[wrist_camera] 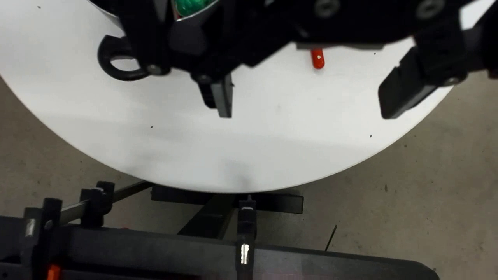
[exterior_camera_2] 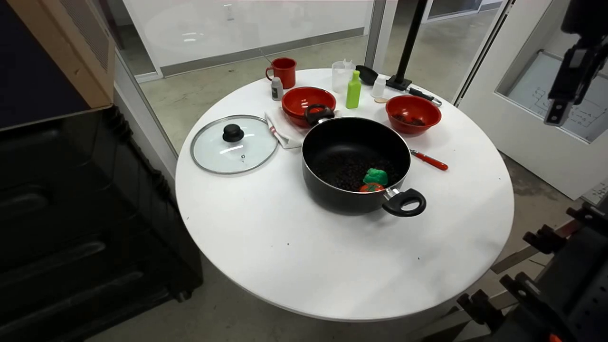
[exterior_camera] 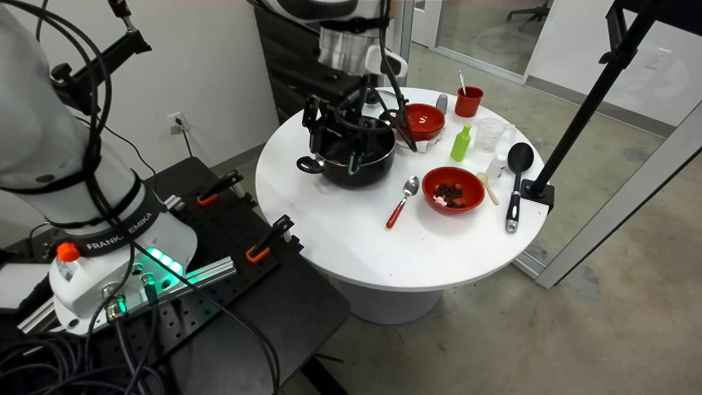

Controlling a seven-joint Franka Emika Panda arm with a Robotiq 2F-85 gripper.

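Note:
My gripper stands open, with white table and the tip of a red handle seen between its fingers in the wrist view. In exterior view 1 it overlaps the black pot (exterior_camera: 358, 172); exterior view 2 shows part of it (exterior_camera_2: 557, 111) high at the right edge, apart from the pot. Dark bean-like pieces, a green piece (exterior_camera_2: 375, 176) and a red tomato-like piece (exterior_camera_2: 371, 187) lie inside the pot. A red bowl (exterior_camera: 452, 178) with dark and pinkish bits sits to the right. Between pot and bowl lies a red-handled spoon (exterior_camera: 402, 203).
A glass lid (exterior_camera_2: 233, 151) lies flat beside the pot. At the back are stacked red bowls (exterior_camera_2: 308, 102), a red mug (exterior_camera_2: 283, 72), a green bottle (exterior_camera_2: 354, 91) and a clear measuring cup (exterior_camera: 488, 135). A black serving spoon (exterior_camera: 517, 181) lies near the rim. The table's front is clear.

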